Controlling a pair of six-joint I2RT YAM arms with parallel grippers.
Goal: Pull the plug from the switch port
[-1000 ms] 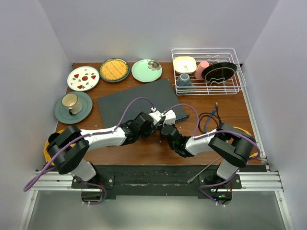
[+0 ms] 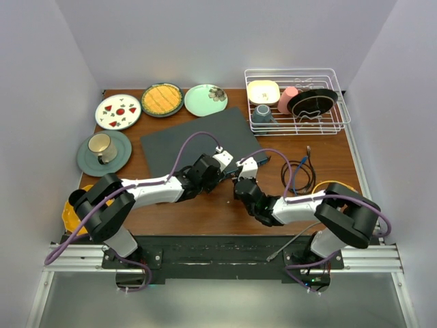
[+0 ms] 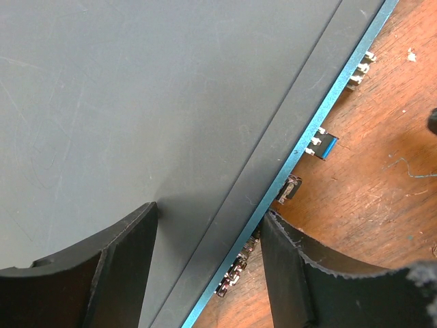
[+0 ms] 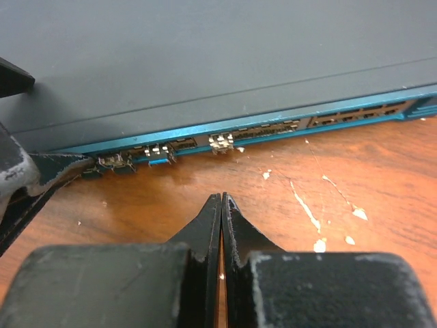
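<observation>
The switch (image 2: 191,133), a flat grey slab with a blue port edge (image 4: 280,116), lies on the wooden table. Metal connectors (image 4: 220,142) stick out along that edge; whether one is a separate plug I cannot tell. My left gripper is open, its fingers either side of the slab's edge, one over the grey top and one at the blue edge. My right gripper is shut with nothing between its fingertips, over bare wood in front of the ports.
A wire dish rack (image 2: 328,126) stands back right. Plates (image 2: 206,100) line the back left. Coiled cables (image 2: 307,174) lie at the right; a yellow bowl (image 2: 69,217) is at the left front, partly behind the left arm.
My right gripper has drawn back to the right and toward the front, away from the slab's edge. My left gripper has shifted slightly.
</observation>
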